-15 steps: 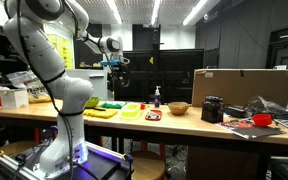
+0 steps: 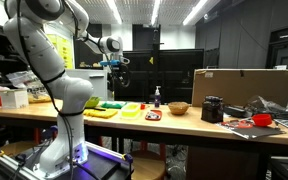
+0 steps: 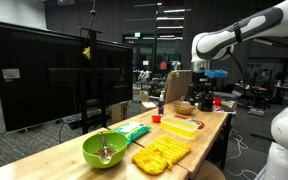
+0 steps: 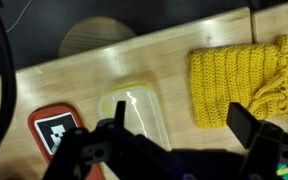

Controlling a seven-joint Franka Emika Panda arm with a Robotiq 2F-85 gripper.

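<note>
High above the table hangs my gripper, its two dark fingers wide apart with nothing between them. In the wrist view a yellow knitted cloth (image 4: pixel 224 85) lies flat to the right of the fingers. A clear tray with a yellowish rim (image 4: pixel 134 95) lies to the left, partly covered by one finger. At the lower left is a red-framed item (image 4: pixel 54 130) with a white card-like patch. From the second exterior view, the yellow cloth (image 3: pixel 162 152) rests near the table's edge, beside a green bowl (image 3: pixel 105 148) with something inside.
A round wooden stool top (image 4: pixel 96 36) sits beyond the table edge. On the table stand a brown basket (image 2: pixel 178 108), a dark appliance (image 2: pixel 213 109), a pump bottle (image 2: pixel 157 97) and a red cup (image 3: pixel 156 118). A large cardboard box (image 2: pixel 242 87) rises behind.
</note>
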